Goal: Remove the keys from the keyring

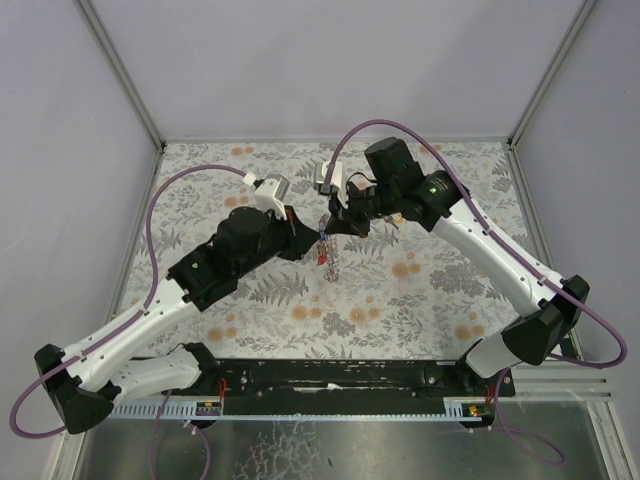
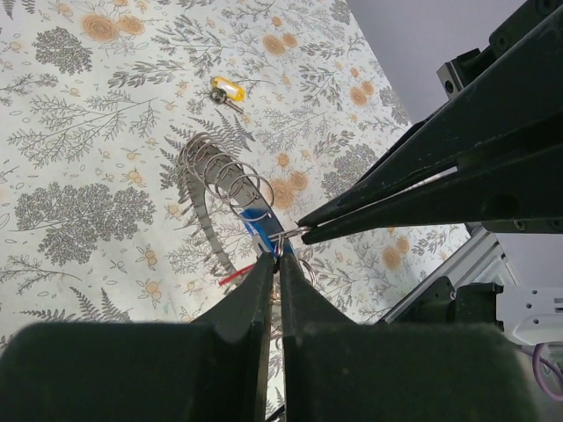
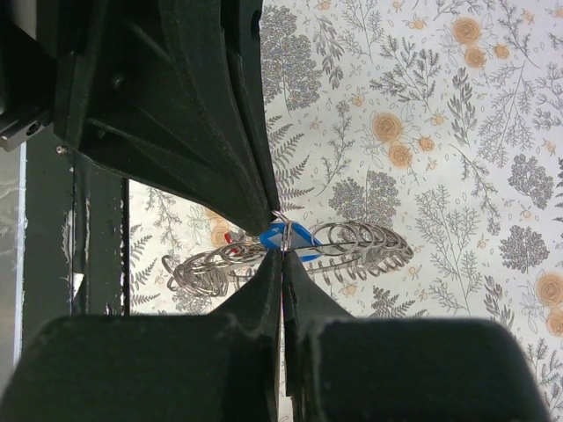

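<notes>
Both grippers meet above the middle of the table. In the left wrist view my left gripper is shut, with a thin metal ring [image 2: 280, 239] at its fingertips. From the right come the other arm's shut fingers [image 2: 387, 198], their tips at the same ring. In the right wrist view my right gripper is shut on the ring's wire, just below the left gripper's tips. A long bundle of wire rings [image 3: 369, 246] hangs beneath, with a blue tag [image 3: 301, 239] and a partly hidden red piece [image 2: 236, 274]. The top view shows the bundle [image 1: 331, 265] below both grippers.
A small key with a yellow tag [image 2: 229, 89] lies by itself on the patterned cloth [image 2: 79, 176]. Elsewhere the cloth looks mostly clear. The dark table edge [image 1: 330, 375] runs along the front.
</notes>
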